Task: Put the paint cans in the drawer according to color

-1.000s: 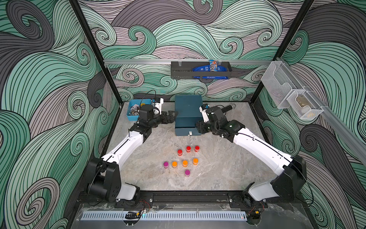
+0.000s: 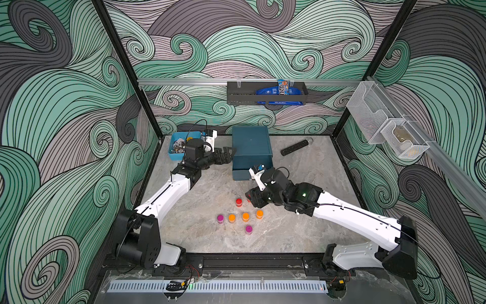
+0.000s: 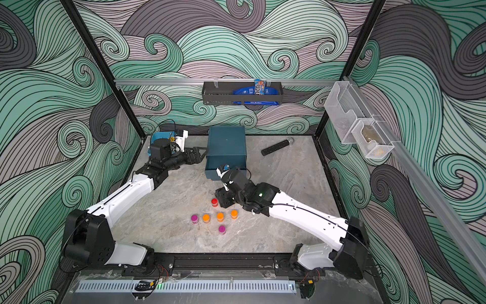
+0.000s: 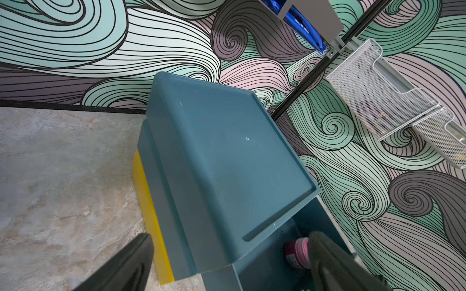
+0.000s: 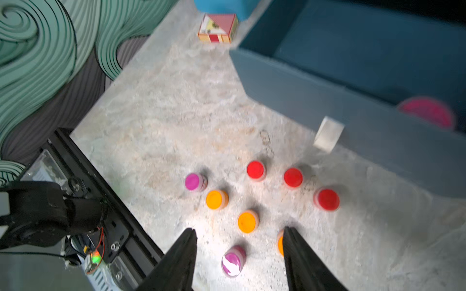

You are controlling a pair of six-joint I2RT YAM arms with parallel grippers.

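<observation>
On the table, three red cans (image 5: 255,169) stand in a row in the right wrist view, beside three orange cans (image 5: 248,221) and two purple cans (image 5: 234,261). The blue-grey drawer box (image 2: 251,141) has its drawer (image 5: 310,92) pulled out, with a white handle on its front. A purple-pink can (image 4: 297,252) lies inside the drawer. My right gripper is open above the cans with nothing between its fingers; from the top left it hides some of the red ones. Left of the box, my open left gripper is empty.
A blue bin (image 2: 177,146) of small items stands at the back left. A black cylinder (image 2: 296,147) lies right of the box. The table's right side and front left are clear; a shelf (image 2: 266,93) hangs on the back wall.
My right gripper has moved from the drawer's right end forward and left, over the red cans, covering some of them. The left arm has stayed still.
</observation>
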